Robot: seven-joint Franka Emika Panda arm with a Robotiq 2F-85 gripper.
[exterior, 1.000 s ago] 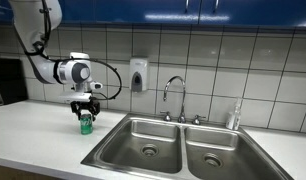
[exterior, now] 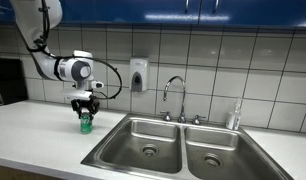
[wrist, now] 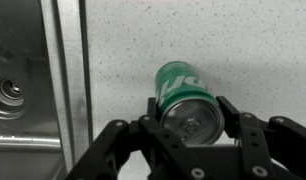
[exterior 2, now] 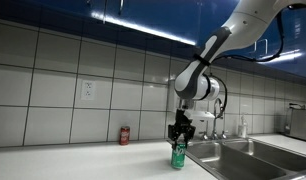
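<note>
A green can [exterior: 86, 124] is upright over the white counter, left of the sink; whether its base touches the counter is hard to tell. Pointing straight down over it, my gripper [exterior: 85, 107] is shut on the can's upper part. In the second exterior view the green can [exterior 2: 178, 156] shows below the dark fingers [exterior 2: 174, 133]. From the wrist, the silver top of the can [wrist: 193, 120] sits between both fingers, its green side leaning away toward the upper part of the picture.
A double sink [exterior: 148, 150] lies right of the can, with a faucet [exterior: 175, 95] behind it. Farther back on the counter stands a red can [exterior 2: 124, 135]. A soap bottle [exterior: 234, 117] is at the far right. The counter left of the can is clear.
The arm's upper part has shifted slightly, and the gripper sits a touch differently over the green can. The can stays in nearly the same place.
</note>
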